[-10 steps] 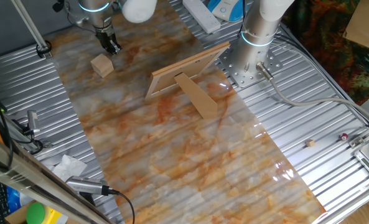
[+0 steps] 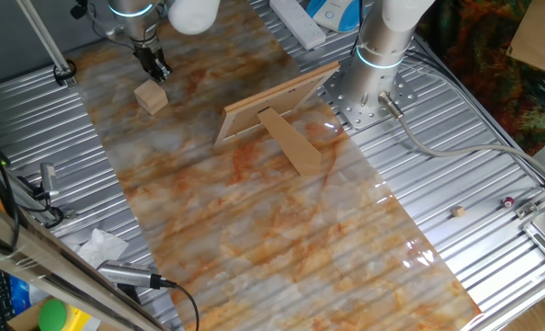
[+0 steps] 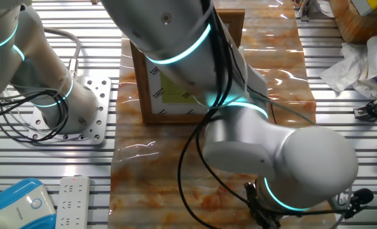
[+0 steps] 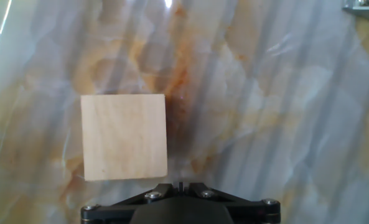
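A plain wooden cube (image 2: 151, 97) rests on the marbled sheet near its far left edge. My gripper (image 2: 164, 74) hangs just behind and to the right of it, apart from it in that view. In the wrist view, the cube's pale square top (image 4: 124, 137) lies left of centre, ahead of my black gripper. The fingers meet in the middle with nothing showing between them. From the second exterior view the arm covers the cube, and only part of my gripper (image 3: 262, 207) shows.
A wooden picture frame (image 2: 277, 99) stands mid-sheet, propped by its back leg (image 2: 292, 145). Beyond it are the arm's base (image 2: 369, 101), a power strip (image 2: 298, 22) and a blue-white device (image 2: 336, 13). The near part of the marbled sheet (image 2: 281, 248) is clear.
The arm and gripper have shifted slightly left in exterior view 1, towards the cube's side. The cube and the picture frame have stayed where they were.
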